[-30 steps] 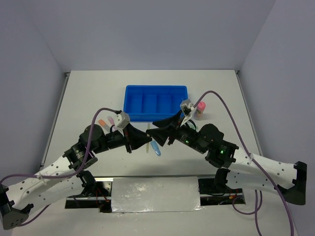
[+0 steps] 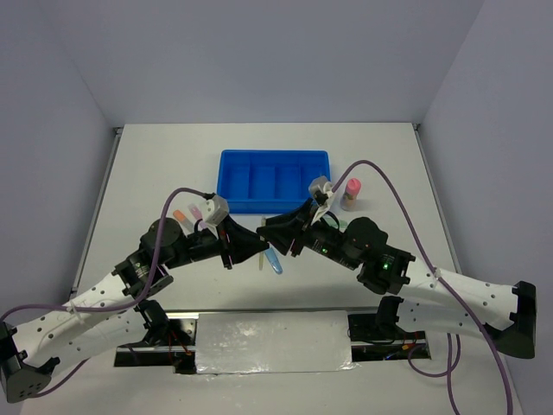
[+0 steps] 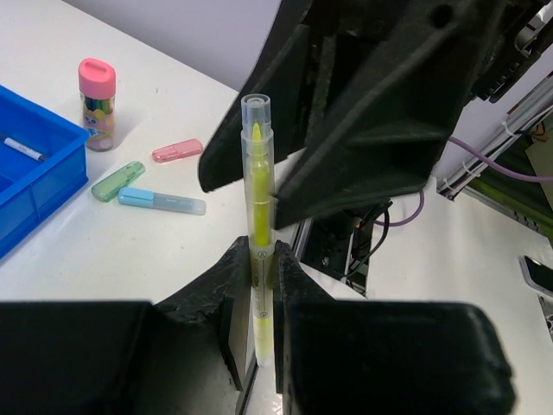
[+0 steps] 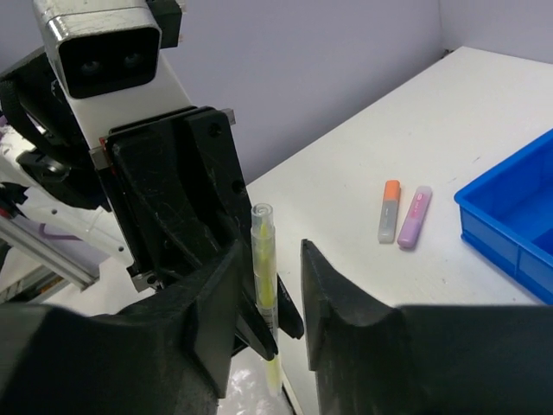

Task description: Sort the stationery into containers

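Observation:
A clear pen with a yellow core (image 3: 262, 190) stands upright, and my left gripper is shut on its lower part. Around the pen's upper part come the fingers of my right gripper, which stand part open. In the right wrist view the pen (image 4: 264, 259) is close to the left finger (image 4: 229, 303), with a gap before the other; contact cannot be told. The blue divided container (image 2: 273, 207) lies behind both grippers. A white pen (image 3: 23, 149) rests in it.
On the table lie a light-blue marker (image 3: 162, 201), a green one (image 3: 117, 181), a pink one (image 3: 177, 150), an orange-grey one (image 4: 390, 212) and a purple one (image 4: 415, 217). A pink-capped jar (image 3: 98, 104) stands beside the container. The two grippers are very close together.
My right gripper has moved slightly left and down in the top view, in over the pen, and its fingers have come closer together. The left arm looks almost still.

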